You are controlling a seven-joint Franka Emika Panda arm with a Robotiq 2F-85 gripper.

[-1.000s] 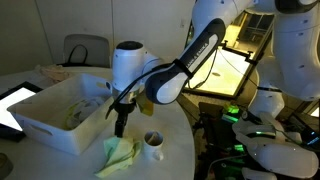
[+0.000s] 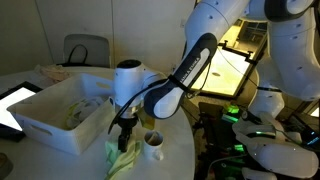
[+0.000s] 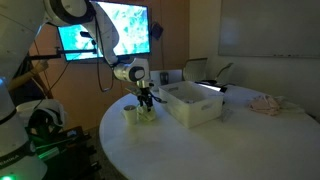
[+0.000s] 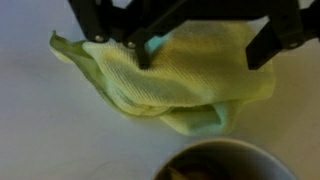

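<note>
A crumpled yellow-green cloth [image 2: 121, 158] lies on the white table, directly under my gripper [image 2: 127, 133]. In the wrist view the cloth [image 4: 190, 75] fills the space below and between the two spread fingers, with a small teal patch showing near the left one. My gripper is open. Close beside the cloth stands a white mug [image 2: 153, 147] with something inside it. The mug's rim [image 4: 225, 145] shows at the bottom of the wrist view. Whether the fingertips touch the cloth is hard to tell.
A white box [image 2: 48, 129] with a few items inside stands just behind the cloth. Farther off are a pinkish cloth [image 3: 266, 104] and a dark chair [image 2: 86, 50]. Much of the table [image 3: 210, 150] is bare.
My gripper has come down towards the table, right over the cloth. The cloth and the mug appear in the same places.
</note>
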